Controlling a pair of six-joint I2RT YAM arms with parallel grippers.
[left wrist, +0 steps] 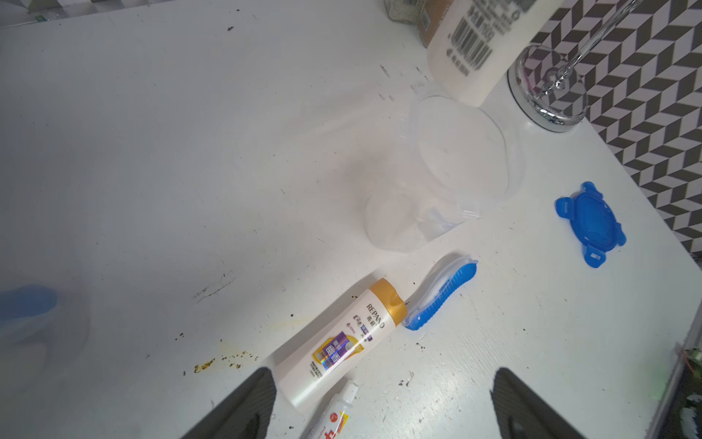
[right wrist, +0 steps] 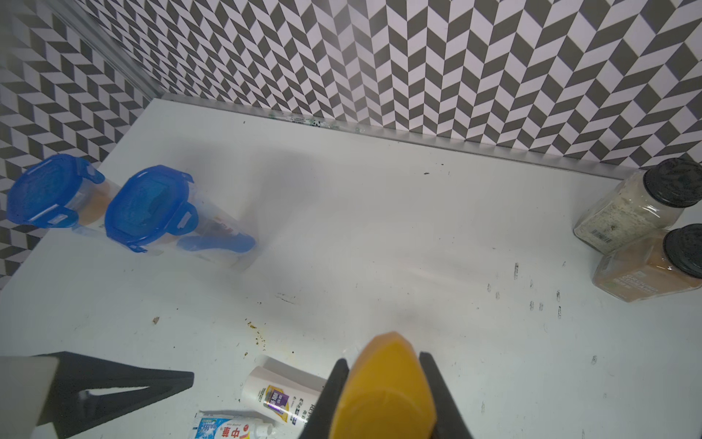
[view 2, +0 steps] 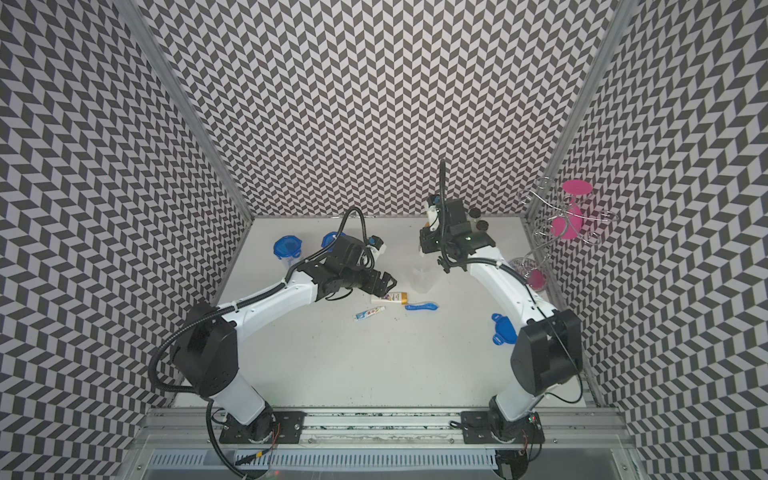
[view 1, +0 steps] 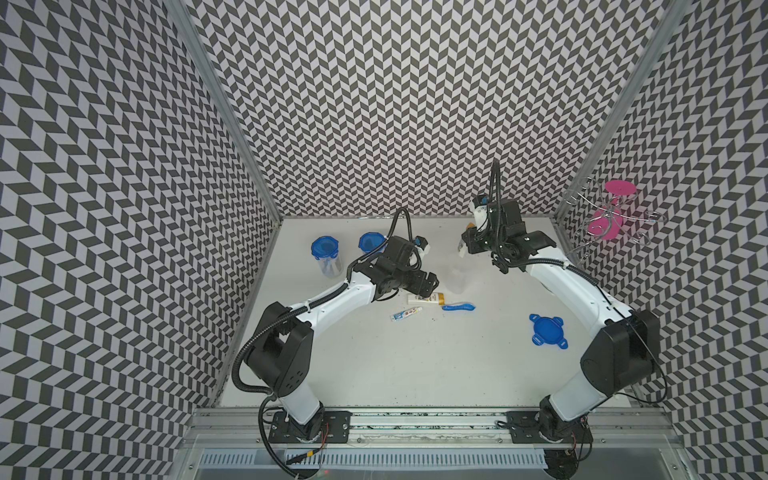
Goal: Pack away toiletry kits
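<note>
My right gripper [view 1: 467,241] is shut on the orange cap [right wrist: 387,387] of a white bottle [left wrist: 482,55], which hangs nearly upright. In the left wrist view the bottle's base overlaps the far rim of a clear, lidless cup [left wrist: 398,219]; the height between them is unclear. My left gripper is open above the table, nothing between its fingers. Below it lie another white bottle with a gold cap [left wrist: 336,347], a small toothpaste tube [view 1: 405,313] and a blue folding toothbrush [left wrist: 442,296]. A loose blue lid [view 1: 549,330] lies at the right.
Two cups with blue lids [right wrist: 55,190] [right wrist: 150,205] stand at the back left. Two black-capped jars [right wrist: 629,205] [right wrist: 650,263] are at the back right, near a wire stand with pink parts [view 1: 608,220]. The front table is clear.
</note>
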